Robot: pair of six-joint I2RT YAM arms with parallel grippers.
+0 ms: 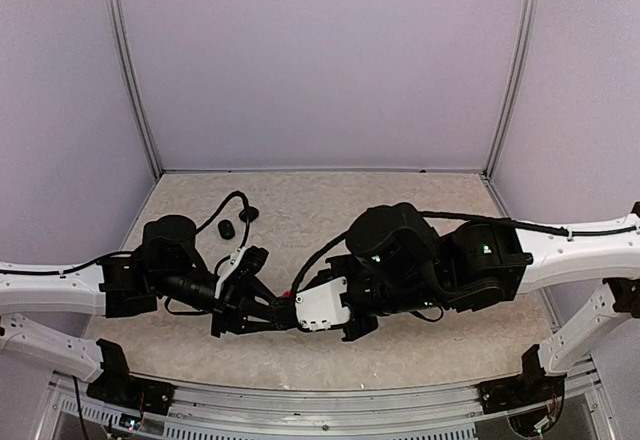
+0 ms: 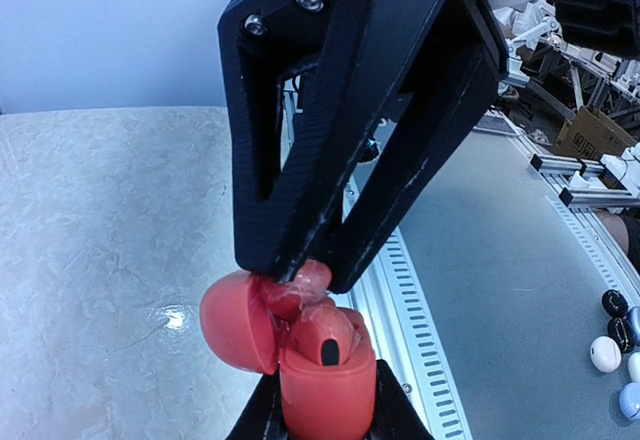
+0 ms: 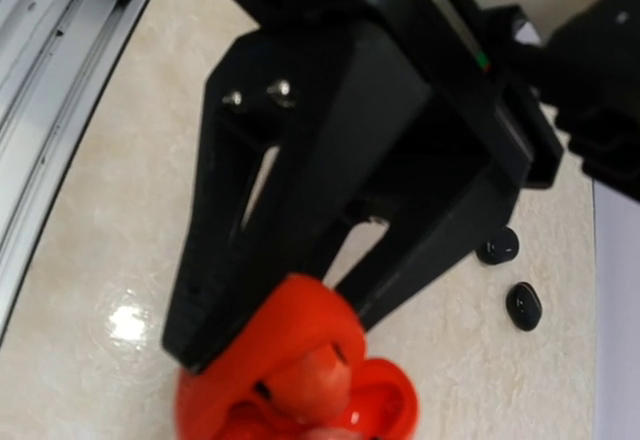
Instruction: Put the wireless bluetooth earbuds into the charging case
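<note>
Low in the left wrist view, my left gripper is shut on the red charging case (image 2: 325, 395), whose lid (image 2: 235, 320) stands open. A red earbud (image 2: 325, 328) with a black spot shows at the case's mouth. Right above it, the fingertips of my right gripper are around the end of another red piece (image 2: 314, 278), seemingly an earbud; whether they grip it is unclear. From the right wrist view, my left gripper holds the case (image 3: 300, 305) from the far side; my right fingers are hidden there. Seen from the top, both grippers meet and mostly cover the case.
Two small black objects lie on the table behind the left arm, one (image 1: 226, 229) nearer and one (image 1: 249, 214) farther back. Open table surface (image 1: 390, 185) extends behind the arms. A metal rail (image 1: 330, 390) runs along the front edge.
</note>
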